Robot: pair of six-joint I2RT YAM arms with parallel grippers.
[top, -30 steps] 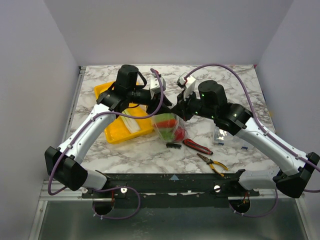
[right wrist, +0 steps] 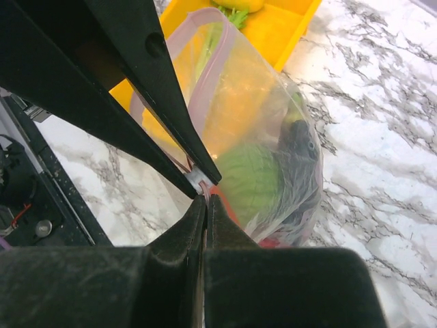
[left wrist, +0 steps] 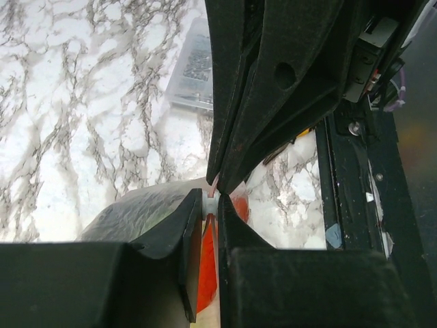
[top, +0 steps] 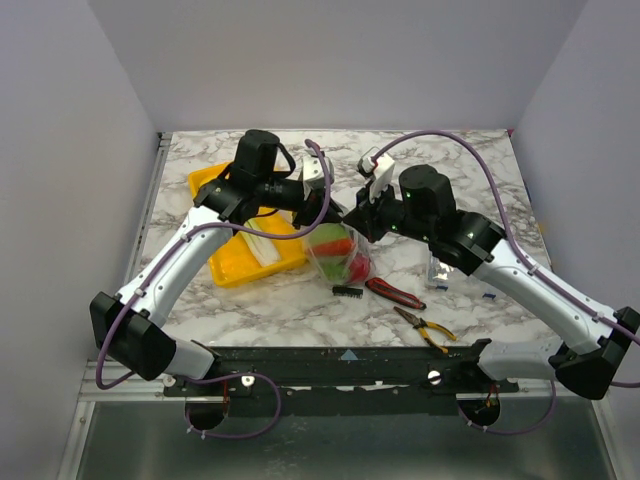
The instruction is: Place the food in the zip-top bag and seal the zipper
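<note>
The clear zip top bag point(top: 345, 250) stands with green and red food inside; its pink-lipped mouth point(right wrist: 205, 75) gapes away from the grippers. At one end of the zipper, the left gripper is shut on the small white slider point(right wrist: 198, 179). Right against it, the right gripper is shut on the bag's edge, a thin pink strip point(left wrist: 214, 183) showing between its tips. A green food piece point(right wrist: 252, 179) and a dark one point(right wrist: 300, 154) show through the plastic. From above, both sets of fingertips are largely hidden.
A yellow tray point(top: 232, 265) with some food lies left of the bag. In front are a black comb-like piece point(top: 347, 291), a red-handled tool point(top: 394, 293) and yellow pliers point(top: 424, 328). A clear box point(top: 440, 272) sits at right. The marble top behind is free.
Both arms hold almost the same place at the bag's top, with only a very slight shift of the grippers. The bag and the tools stay put.
</note>
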